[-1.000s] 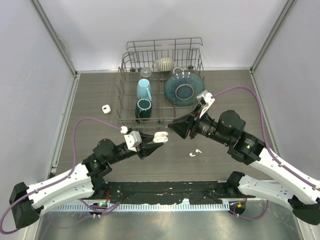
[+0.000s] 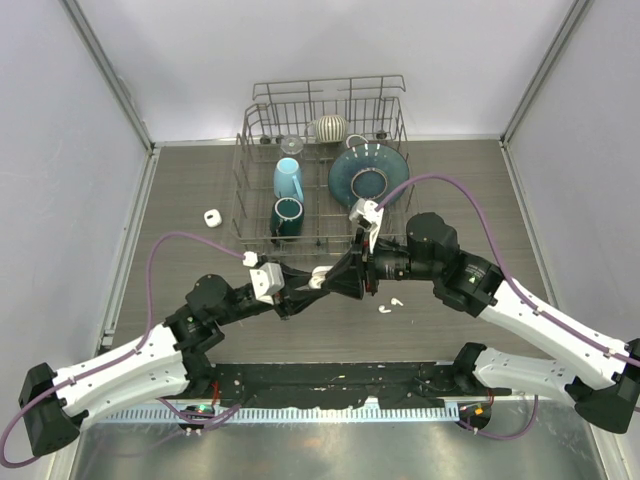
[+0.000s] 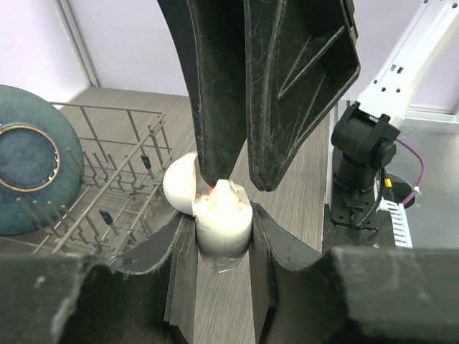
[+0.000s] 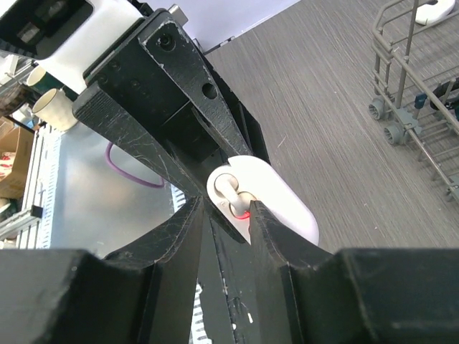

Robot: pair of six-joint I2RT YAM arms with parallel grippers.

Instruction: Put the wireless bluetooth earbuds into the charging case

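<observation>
The open white charging case (image 3: 222, 226) is held between the fingertips of my left gripper, seen end-on in the left wrist view, its lid (image 3: 179, 183) tipped to one side. My right gripper is right at the case; in the left wrist view its black fingers hang just over it. The right wrist view shows the case's inside (image 4: 233, 193) with a white piece and a red spot, partly hidden by those fingers; whether they grip anything I cannot tell. Two small white earbuds (image 2: 384, 309) lie on the table to the right.
A wire dish rack (image 2: 320, 226) with mugs (image 2: 287, 178) and a blue plate (image 2: 365, 180) fills the back middle. A small white object (image 2: 213, 218) lies at the left. Table is clear around the earbuds.
My right gripper has moved left and down from the upper right onto the case held by my left gripper, which has shifted only slightly.
</observation>
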